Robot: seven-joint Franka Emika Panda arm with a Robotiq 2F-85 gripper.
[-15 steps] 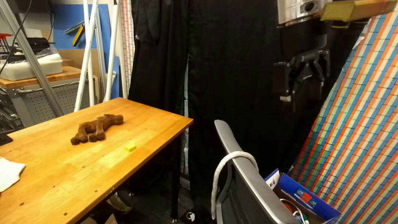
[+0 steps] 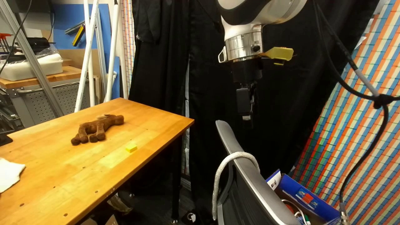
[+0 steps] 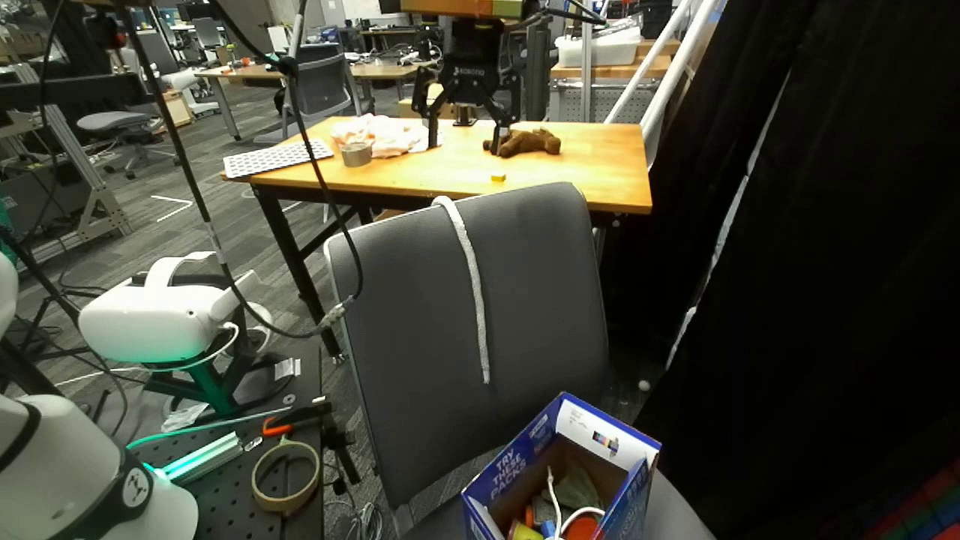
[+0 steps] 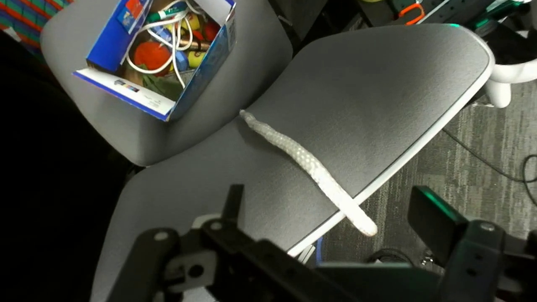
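Note:
A white rope is draped over the top of a grey chair's backrest, one end hanging down each side. In exterior view 2 the rope runs down the front of the backrest. My gripper hangs above the chair, clear of the rope. Its fingers are spread wide in exterior view 2, where the gripper has nothing between them. From the wrist view, the rope lies below and ahead of the open fingers, crossing the backrest's pale top edge.
On the chair seat stands a blue box holding several small toys and a white cord. The wooden table bears a brown plush animal and a small yellow block. A black curtain hangs behind.
The arm has moved left in exterior view 1, from over the box side to above the chair's backrest, and the gripper has turned. Rope, chair and table things stay put.

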